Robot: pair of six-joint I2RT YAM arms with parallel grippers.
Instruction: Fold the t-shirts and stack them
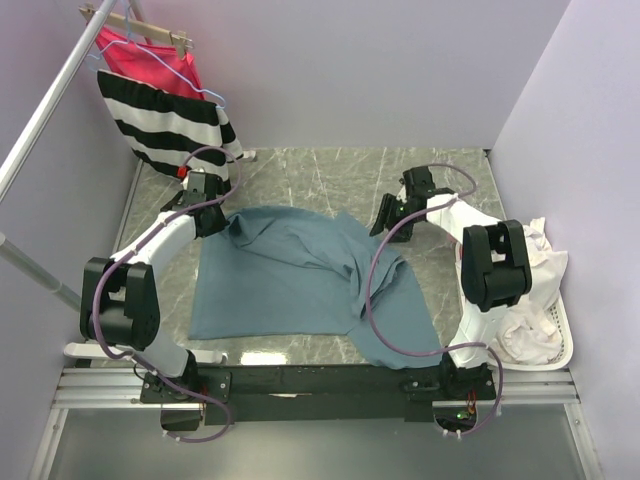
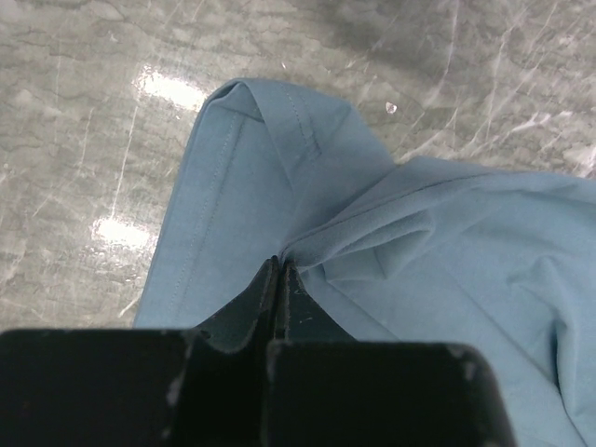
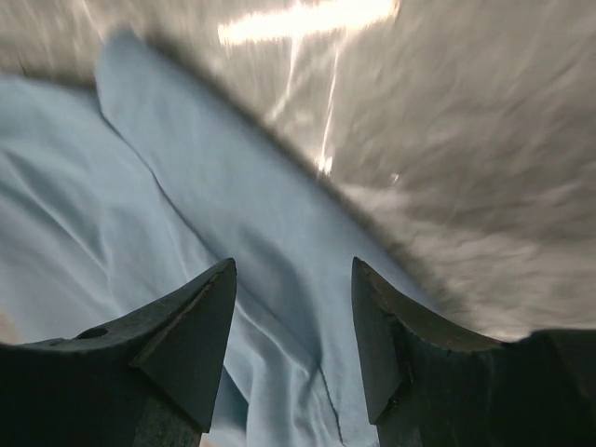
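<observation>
A blue-grey shirt is spread across the table, creased along its back edge and bunched at the right. My left gripper is shut at a fold on the shirt's back-left part; whether cloth lies between its tips is hard to tell. My right gripper stands open just above the shirt's right part, near its back-right edge; only cloth shows below and between its fingers.
A white basket of pale clothes stands at the right. Striped and red garments hang from hangers at the back left. Bare table shows along the back.
</observation>
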